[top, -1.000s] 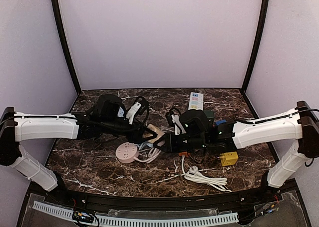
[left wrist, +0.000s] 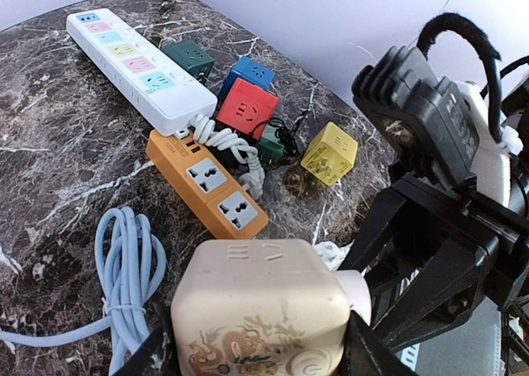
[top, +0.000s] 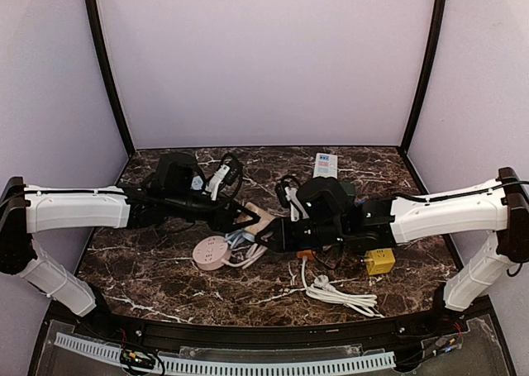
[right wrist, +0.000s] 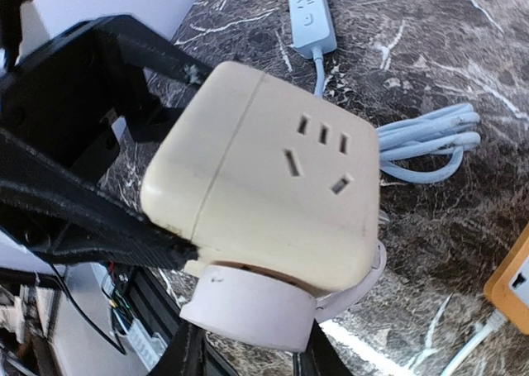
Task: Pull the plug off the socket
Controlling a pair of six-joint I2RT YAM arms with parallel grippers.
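Observation:
A beige cube socket [left wrist: 260, 310] with slots on one face is held up over the table, with my left gripper [top: 240, 221] shut on it from two sides. From its lower side in the right wrist view juts a round, pale pink-white plug [right wrist: 248, 310], seated against the cube. The fingers [right wrist: 188, 355] of my right gripper stand apart at the plug's outer end, one toward each side. Whether they press on it is hard to tell. In the top view the arms hide most of the plug and cube.
Below lie a coiled blue cable [left wrist: 128, 264], an orange power strip [left wrist: 194, 178] and a white power strip [left wrist: 136, 74]. Red [left wrist: 248, 107] and yellow [left wrist: 331, 153] cube sockets stand to the right. A pink round socket [top: 212, 253] and white cable [top: 339, 295] lie near the front.
The left gripper and cube have shifted very slightly to the left. The right arm has barely moved, staying close by the cube.

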